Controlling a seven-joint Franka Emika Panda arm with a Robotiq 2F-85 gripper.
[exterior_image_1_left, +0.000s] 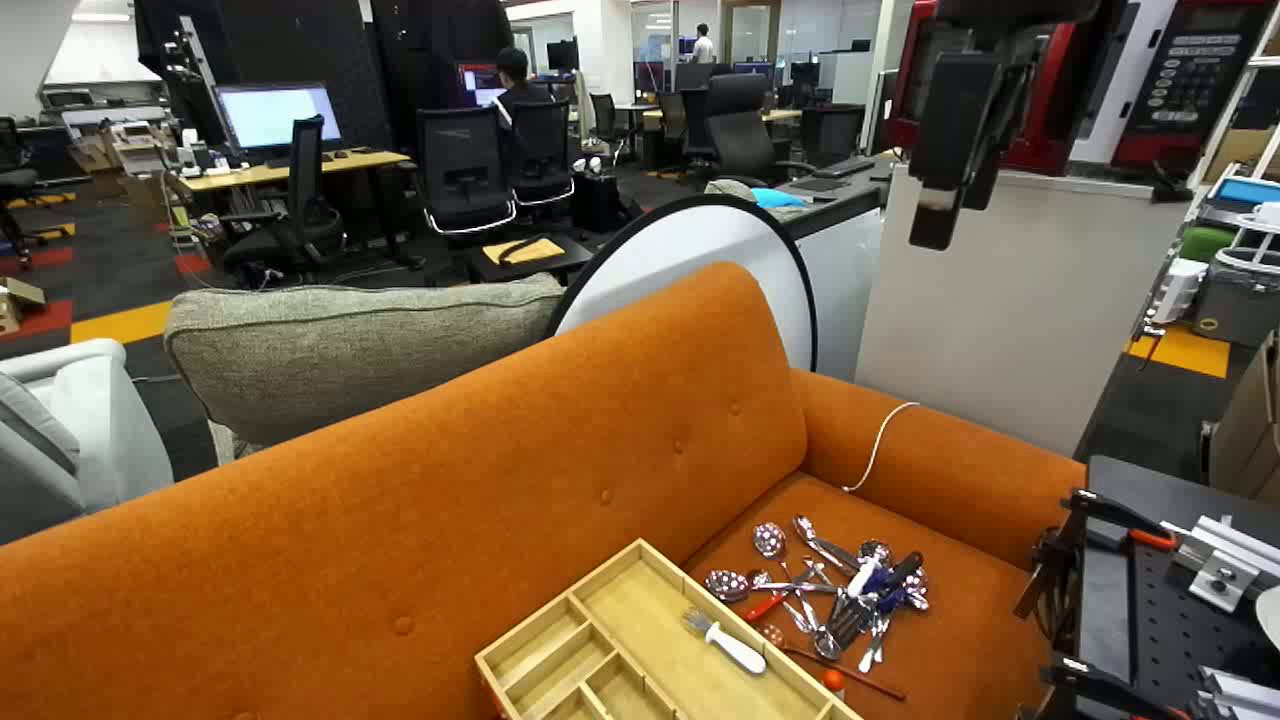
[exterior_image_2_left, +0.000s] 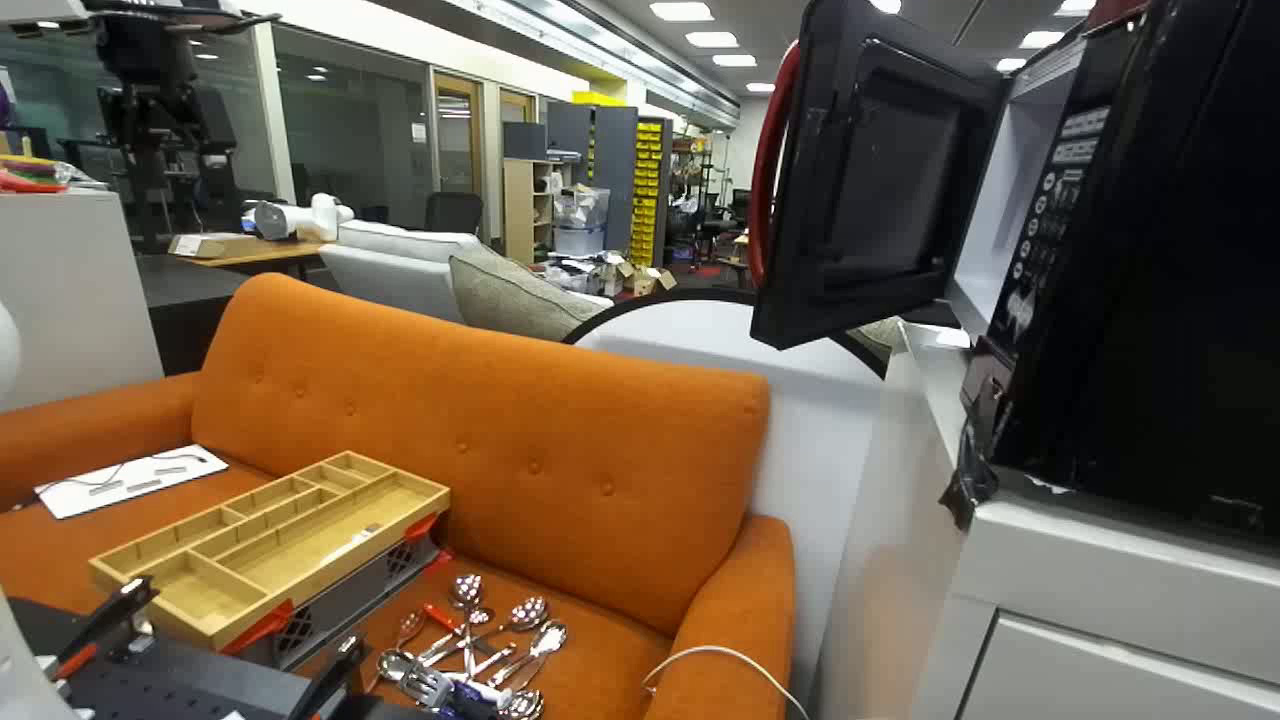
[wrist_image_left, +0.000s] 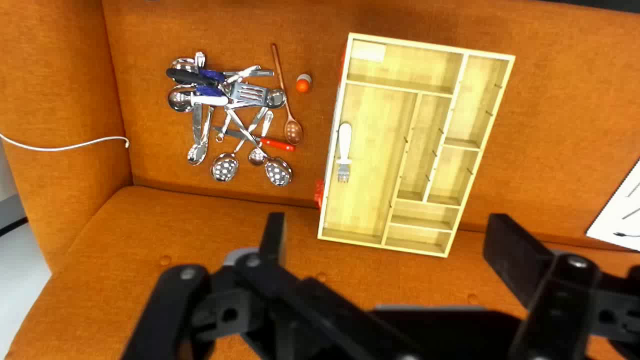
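In the wrist view my gripper stands wide open high above the orange sofa, with no object between its fingers. Below it, a wooden divided tray (wrist_image_left: 399, 144) rests over the seat. One white-handled fork (wrist_image_left: 344, 151) lies in the tray's long compartment; the other compartments look bare, apart from a pale label at one end. Beside the tray is a loose pile of utensils (wrist_image_left: 240, 93): metal spoons, slotted spoons and a spatula, some with blue or black handles. A wooden slotted spoon (wrist_image_left: 293, 131) and a red-handled utensil (wrist_image_left: 277, 144) lie at the pile's edge.
A microwave (exterior_image_2_left: 1104, 276) with its door (exterior_image_2_left: 876, 180) swung open stands on a white cabinet. The sofa backrest (exterior_image_1_left: 396, 564) rises behind the tray. A white cable (wrist_image_left: 66, 147) lies over the armrest, and a white board (exterior_image_2_left: 132, 480) on the seat's far side.
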